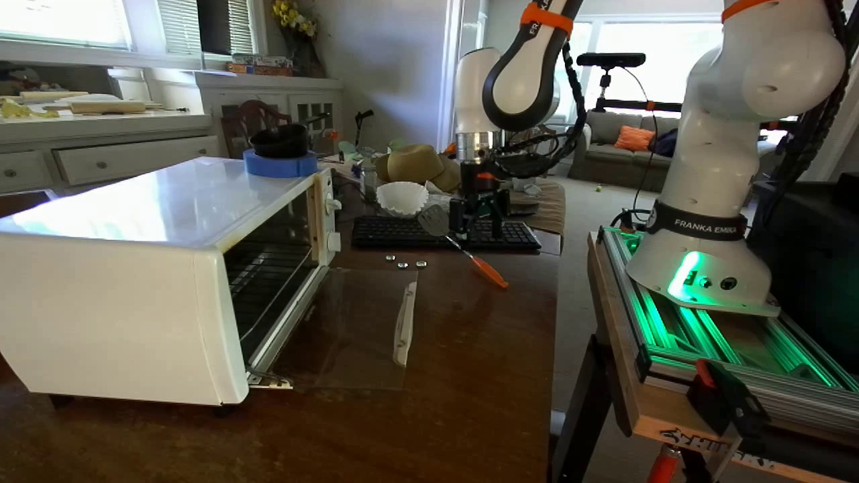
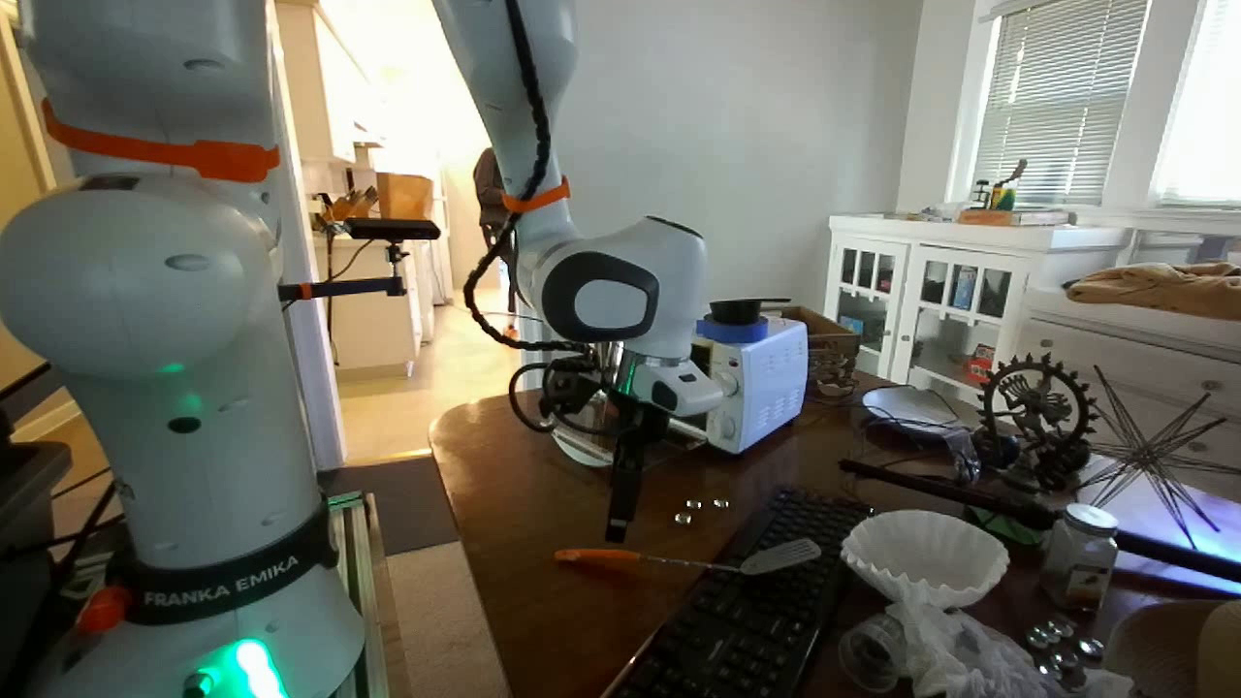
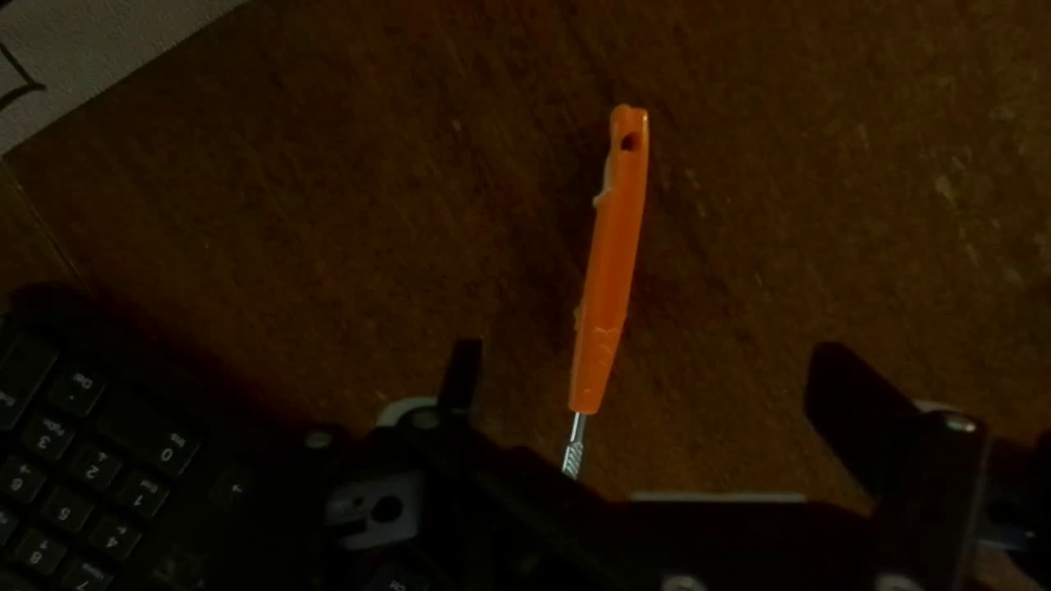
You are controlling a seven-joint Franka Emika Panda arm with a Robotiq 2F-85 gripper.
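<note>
An orange-handled spatula (image 2: pixel 599 557) lies on the brown table, its slotted metal head (image 2: pixel 781 556) resting over the black keyboard (image 2: pixel 762 605). My gripper (image 1: pixel 477 233) hangs above it, pointing down. In the wrist view the two fingers stand wide apart, and the orange handle (image 3: pixel 611 266) runs upward from between them, nearer the left finger (image 3: pixel 461 376). Nothing is held. The lower shaft and head of the spatula are hidden behind the gripper body in that view.
A white toaster oven (image 1: pixel 121 314) stands with its glass door (image 1: pixel 362 330) lowered onto the table. Several glass gems lie near the keyboard. A white fluted bowl (image 2: pixel 925 558) and a jar (image 2: pixel 1079 558) sit beyond the keyboard. The table's front right is bare in exterior view 1.
</note>
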